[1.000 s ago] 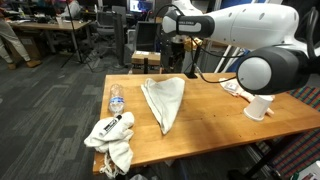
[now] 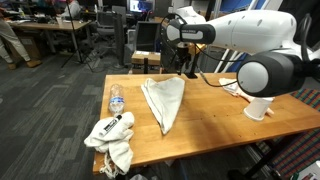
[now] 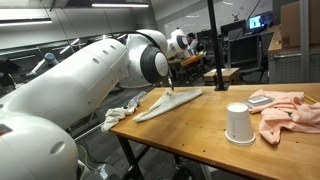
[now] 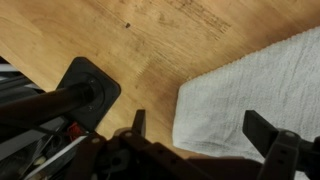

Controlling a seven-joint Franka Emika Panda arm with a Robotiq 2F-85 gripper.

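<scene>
A white cloth (image 2: 164,97) lies spread on the wooden table, long and crumpled, with one end pointing toward the table's near side. In the wrist view a corner of this cloth (image 4: 215,110) reaches between and under my fingers. Over the cloth's far end my gripper stands open, its two dark fingertips well apart and nothing held. In exterior view 2 the cloth (image 3: 168,103) lies flat below the arm. A second white cloth (image 2: 112,139) hangs over the table's near left corner.
A clear water bottle (image 2: 117,100) lies on its side at the left edge. A white cup (image 3: 239,124) and a pink cloth (image 3: 286,116) are on the other side of the table. A dark pole (image 4: 88,92) with a black base rises close to my gripper. The middle of the table (image 2: 205,125) is bare.
The arm and gripper have shifted a little to the right in exterior view 1. Both white cloths and the bottle lie where they were.
</scene>
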